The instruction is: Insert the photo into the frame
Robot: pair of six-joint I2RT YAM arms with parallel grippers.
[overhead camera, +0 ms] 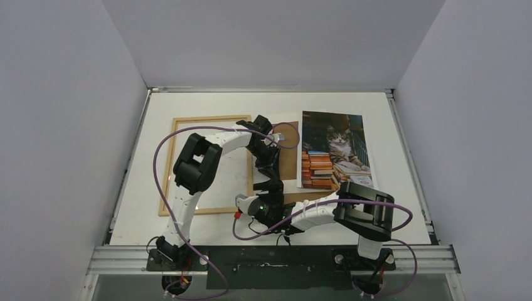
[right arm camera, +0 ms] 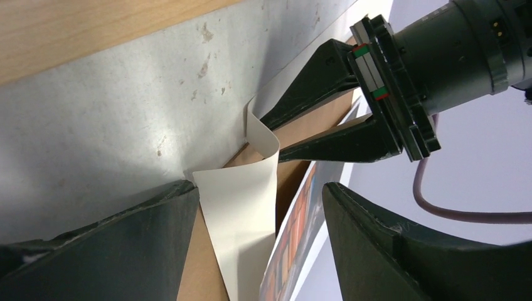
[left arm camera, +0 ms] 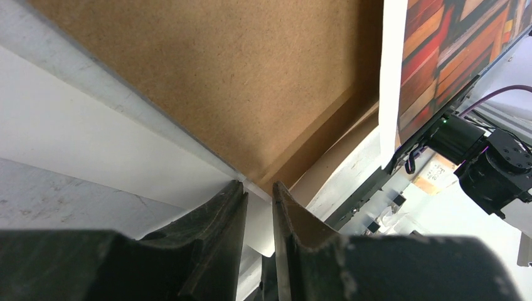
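Observation:
The wooden frame (overhead camera: 166, 182) lies at left. Right of it is a brown board (overhead camera: 287, 163); the cat photo (overhead camera: 339, 147) lies further right, also visible at the edge of the left wrist view (left arm camera: 426, 69). My left gripper (overhead camera: 273, 169) is shut on a white paper strip (left arm camera: 157, 157) along the board's edge. My right gripper (overhead camera: 270, 188) is part open over the curled end of the white strip (right arm camera: 235, 219), close below the left one; whether it touches the strip is unclear.
Both arms reach over the middle of the white table (overhead camera: 401, 163), close together, with purple cables looping above them. Bare table shows at the far left, back and right. Walls stand on three sides.

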